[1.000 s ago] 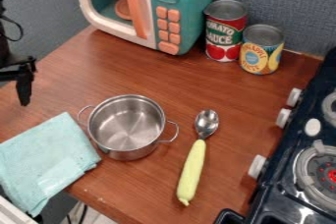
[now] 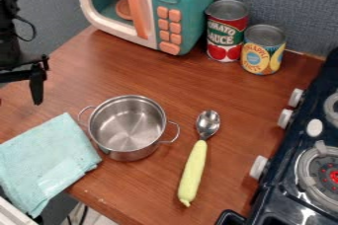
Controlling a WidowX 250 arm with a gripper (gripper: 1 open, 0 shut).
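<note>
The black robot gripper (image 2: 30, 81) hangs at the left edge over the wooden counter, above and left of the steel pot (image 2: 126, 127); whether its fingers are apart is unclear. A light blue cloth (image 2: 42, 163) lies left of the pot. To the pot's right lies a spoon (image 2: 199, 160) with a pale yellow handle. At the back stand a tomato sauce can (image 2: 226, 32) and a yellow-labelled can (image 2: 263, 49).
A teal toy microwave (image 2: 185, 7) with its door panel stands at the back left. A black stove (image 2: 294, 180) fills the right side. The counter (image 2: 126, 71) is clear between microwave and pot.
The gripper at the left edge has shifted slightly, moving a little to the right compared with about a second ago. The objects on the counter have not moved.
</note>
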